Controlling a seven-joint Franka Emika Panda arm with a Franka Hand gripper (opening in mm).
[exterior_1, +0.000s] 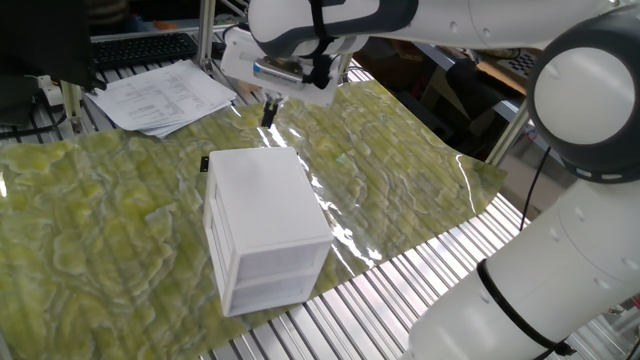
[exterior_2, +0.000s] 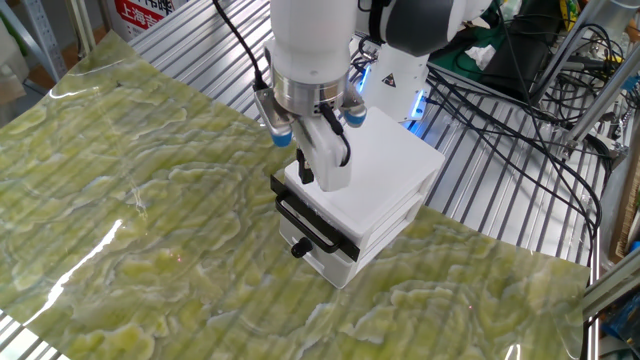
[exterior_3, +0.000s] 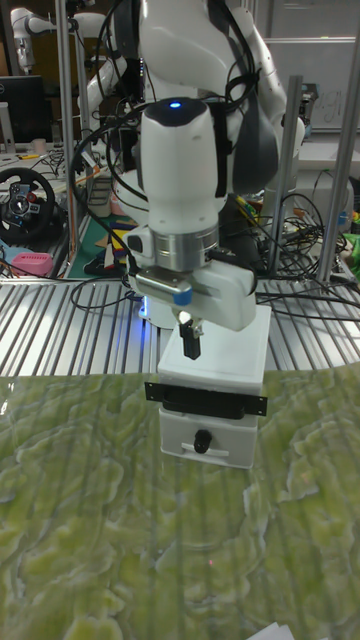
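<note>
A small white drawer cabinet stands on the green marbled sheet. In exterior view 2 its front carries a black bar handle above a round black knob; both drawers look closed. My gripper hangs in the air close to the cabinet's front upper edge, pointing down. Its dark fingers look brought together, with nothing visible between them. In exterior view 1 the gripper shows beyond the cabinet's top, apart from it. The cabinet's front is mostly hidden from that side.
Loose papers lie at the sheet's far edge, near a black keyboard. Cables run over the slatted metal table beside the arm's base. The green sheet in front of the cabinet is largely clear.
</note>
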